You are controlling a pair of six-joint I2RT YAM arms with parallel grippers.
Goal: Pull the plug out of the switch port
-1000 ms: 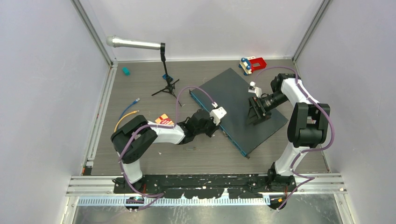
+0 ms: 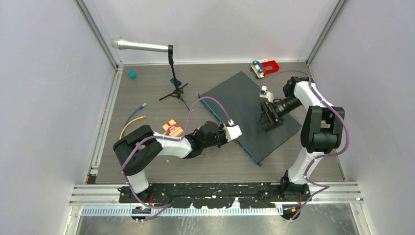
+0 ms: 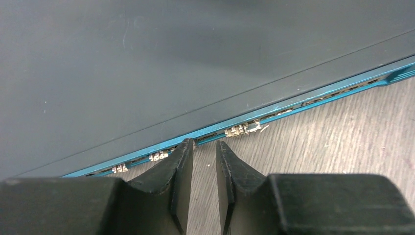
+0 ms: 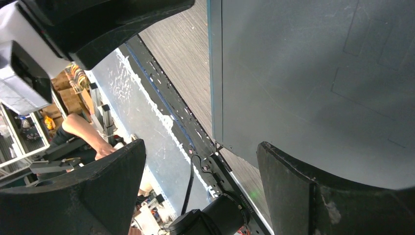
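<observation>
A dark grey switch (image 2: 235, 93) lies diagonally on the table, its teal port edge facing down-left. In the left wrist view, small metallic plugs or fittings (image 3: 242, 129) sit along that edge. My left gripper is at this edge, fingertips part open with a narrow gap, nothing visible between them, just below the port row. In the top view the left wrist hides part of the edge. My right gripper stands open over the switch, with nothing between its fingers.
A microphone-like arm on a tripod (image 2: 177, 90) stands at back left. Blue and yellow cables (image 2: 129, 126), an orange box (image 2: 172, 128) and a cyan object (image 2: 131, 74) lie left. A red toy (image 2: 270, 66) is at the back. The front-left table is clear.
My left gripper has moved toward the front and slightly right along the switch's port edge. The right arm is practically unmoved.
</observation>
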